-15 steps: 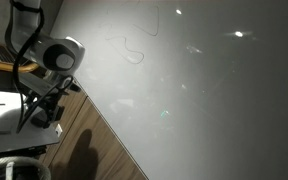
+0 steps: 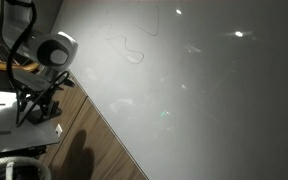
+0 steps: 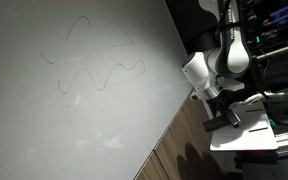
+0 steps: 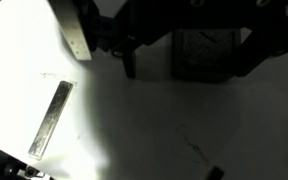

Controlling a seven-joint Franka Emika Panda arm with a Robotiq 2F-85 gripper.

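My gripper [image 3: 222, 112] is low over the white tabletop [image 3: 239, 141], beside the whiteboard's lower edge. In the wrist view the gripper is open, its dark fingers [image 4: 130, 62] reaching in from the top. A dark, squarish block [image 4: 204, 50] shows between the fingers, on or close to the white surface; whether they touch it I cannot tell. It may be a board eraser, but the picture is too dark to be sure. From the first exterior side, the gripper [image 2: 42, 108] is partly hidden behind cables and the arm.
A large whiteboard [image 2: 174, 90] with wavy dark pen lines fills much of both exterior views. Brown wood panelling [image 2: 94, 137] runs below it. In the wrist view a slim metallic bar [image 4: 52, 118] lies to the left, and bare white surface lies lower down.
The arm has shifted slightly left and upward in exterior view 1. The whiteboard and its lines look the same.
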